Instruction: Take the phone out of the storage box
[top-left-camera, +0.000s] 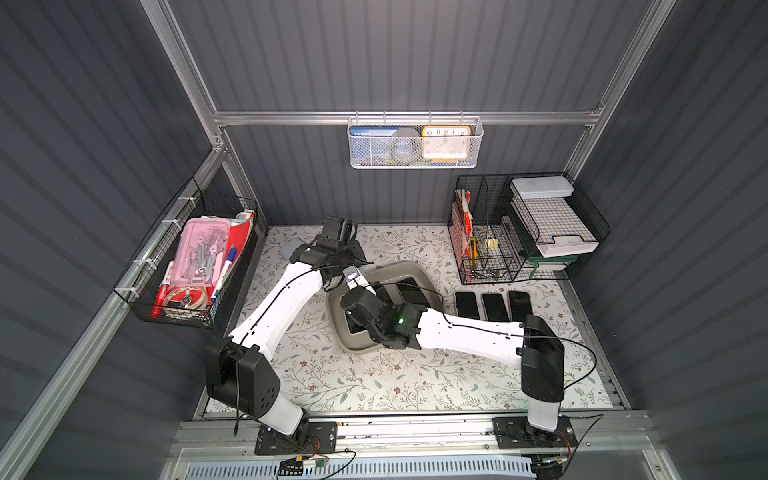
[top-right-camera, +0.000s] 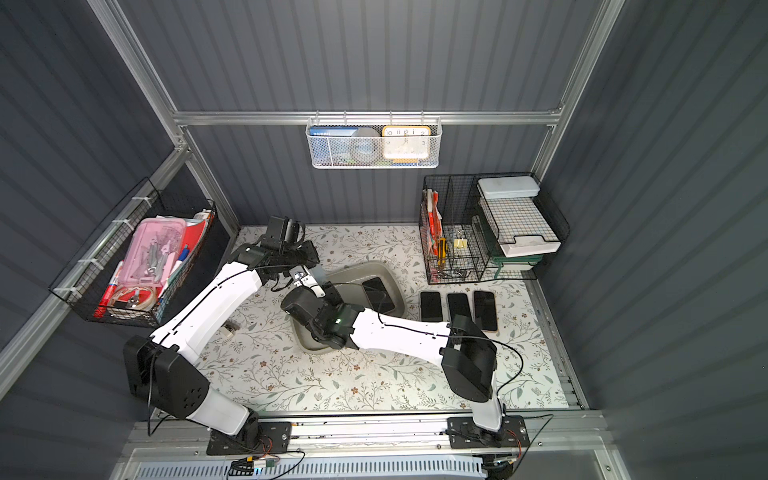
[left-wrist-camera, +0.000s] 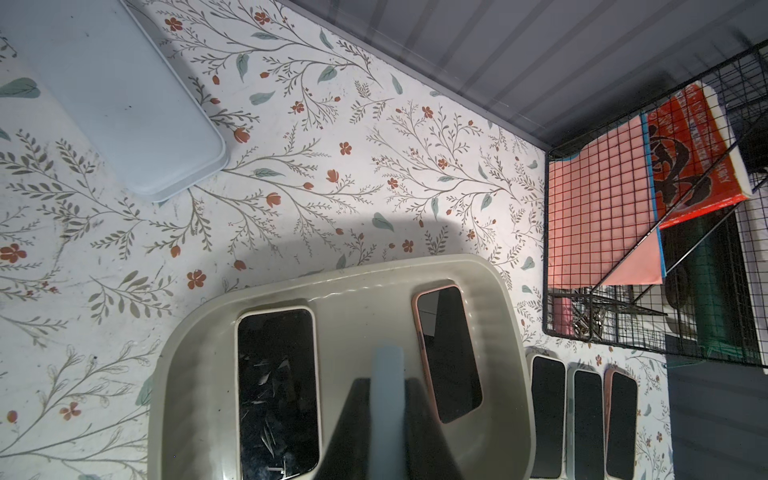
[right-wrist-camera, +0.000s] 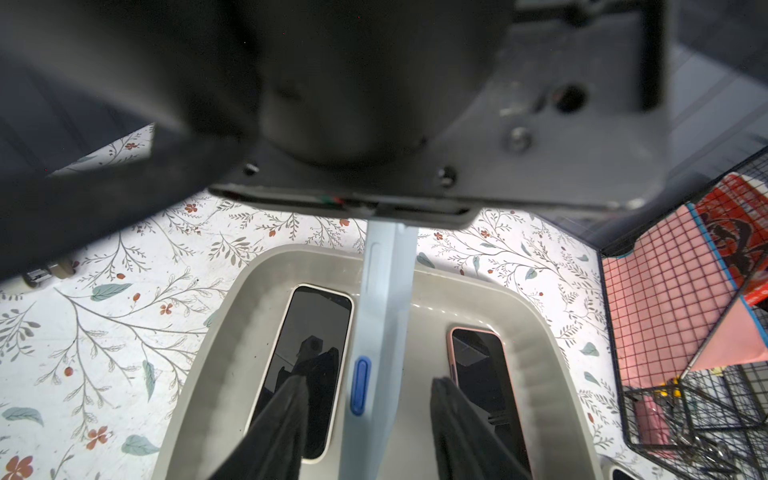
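The grey storage box (top-left-camera: 352, 336) holds two phones: a white-rimmed one (left-wrist-camera: 276, 376) and a pink-rimmed one (left-wrist-camera: 448, 348). Above it my left gripper is shut on a slim light-blue phone (right-wrist-camera: 380, 296), seen edge-on with a blue side button, held upright. My right gripper stands open just below that, its fingers either side of the phone's lower part in the right wrist view; whether they touch it I cannot tell.
Three phones (top-right-camera: 458, 308) lie in a row right of the box. A pale blue case (left-wrist-camera: 120, 96) lies at the back left. A wire organiser (top-left-camera: 528, 232) stands at the back right. Side baskets hang on the walls.
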